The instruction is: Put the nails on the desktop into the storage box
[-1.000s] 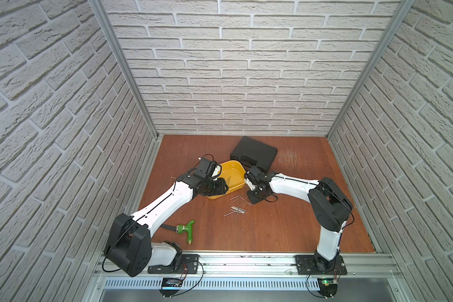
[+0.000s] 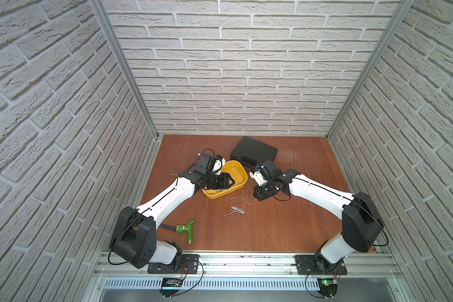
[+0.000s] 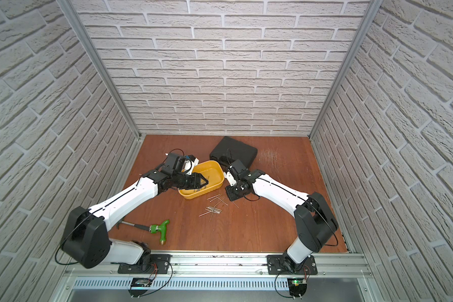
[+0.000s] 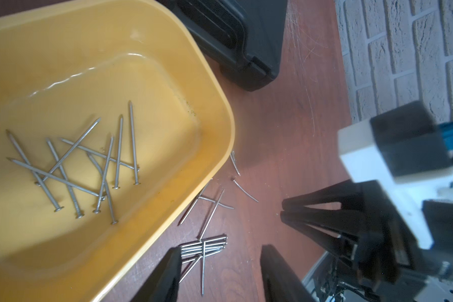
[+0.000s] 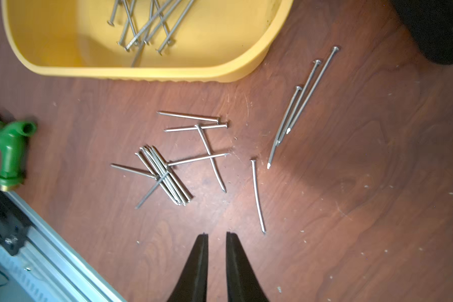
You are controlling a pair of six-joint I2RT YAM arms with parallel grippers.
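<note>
The yellow storage box (image 5: 151, 70) holds several steel nails (image 4: 60, 171). Outside it, on the wooden desktop (image 5: 367, 191), lie a tight bundle of nails (image 5: 163, 176), crossed nails, a single bent nail (image 5: 256, 196) and a trio of parallel nails (image 5: 307, 90). My left gripper hangs over the box, its fingers apart and empty. My right gripper is above the table right of the box, its fingertips slightly parted with nothing between them, over the area near the loose nails.
A black case (image 4: 256, 60) sits behind the box. A green hammer-like tool (image 5: 10, 156) lies at the front left. The desktop's right side is mostly clear.
The right arm has moved rightward and risen away from the box's near corner. The left gripper has lifted slightly and moved a little right. The visible nails look unmoved.
</note>
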